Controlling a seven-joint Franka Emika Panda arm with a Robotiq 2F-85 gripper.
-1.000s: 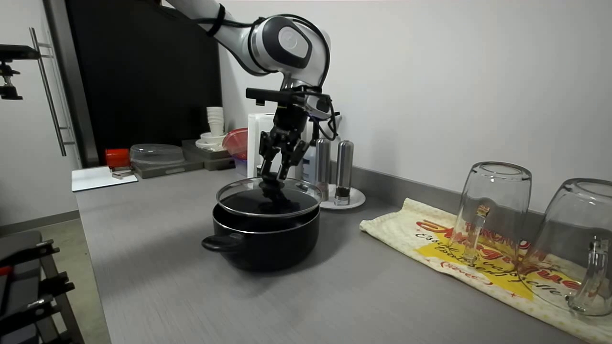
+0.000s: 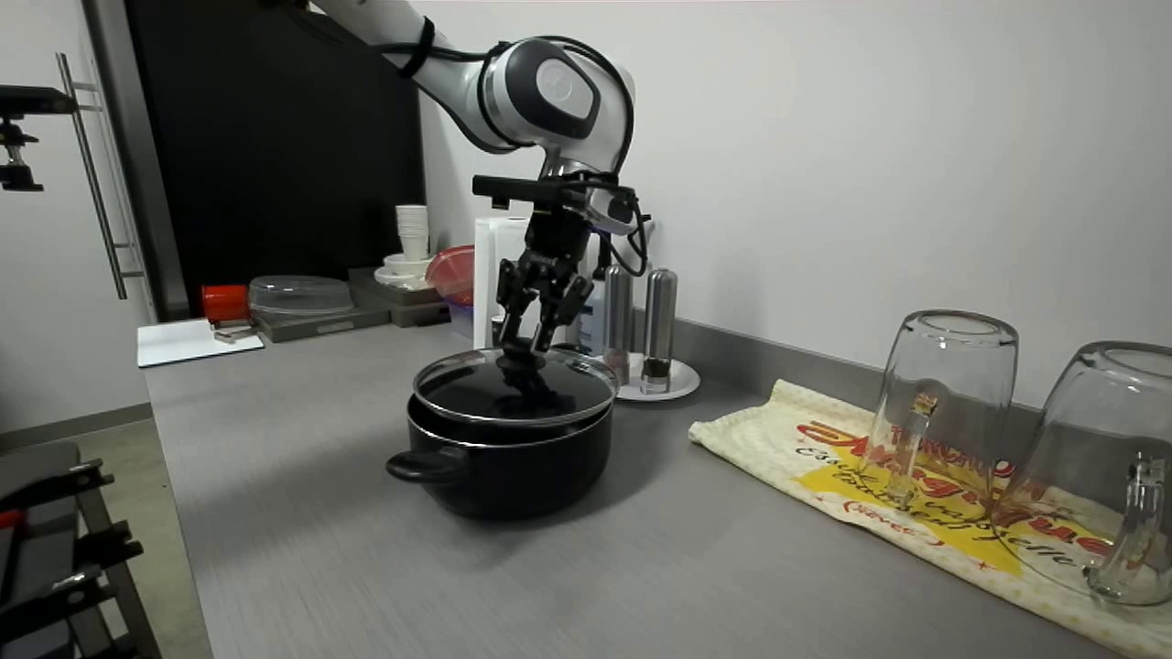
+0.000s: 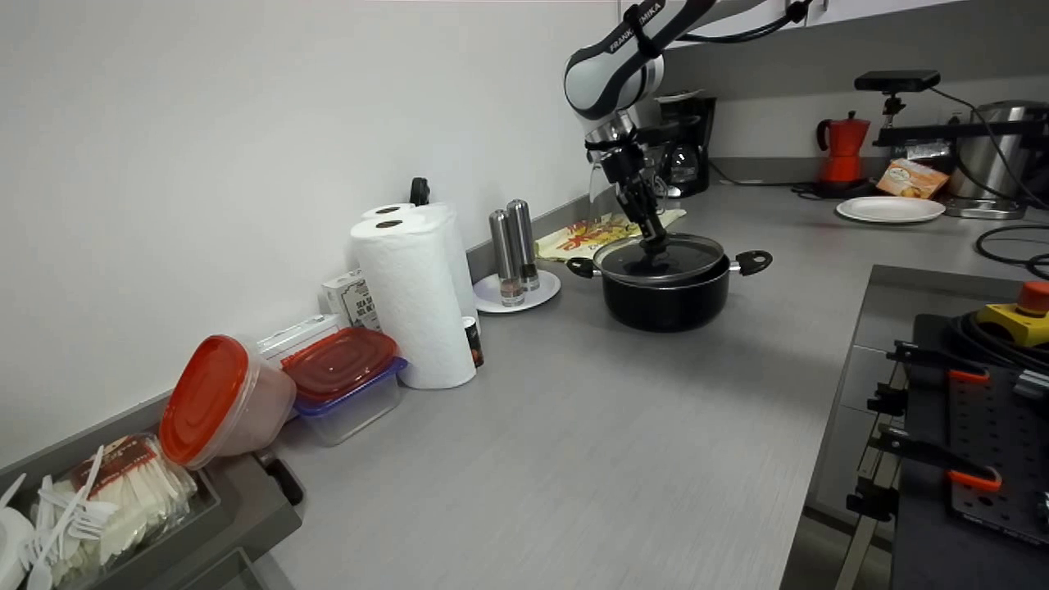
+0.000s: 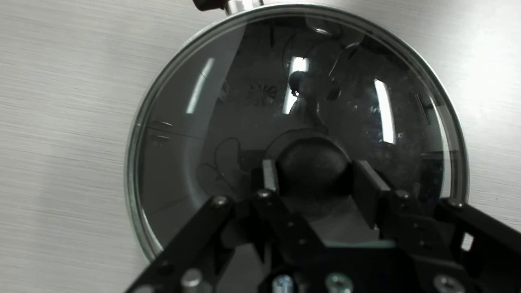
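The black pot stands on the grey counter with its two side handles sticking out. Over its mouth is the round glass lid, steel-rimmed, with a dark gap between lid and pot at the front in exterior view 1. My gripper points down, shut on the lid's black knob. From the wrist, the glass lid fills most of the view and hides the pot's inside. In exterior view 2 the lid sits close above the pot; whether any part of its rim touches cannot be told.
Two steel mills on a white plate stand behind the pot. Upturned glass mugs rest on a printed cloth to the right. Paper towel rolls stand by the wall. The counter in front is clear.
My gripper and the lid have come down slightly toward the pot, so the gap beneath the lid is narrower. The pot has not moved.
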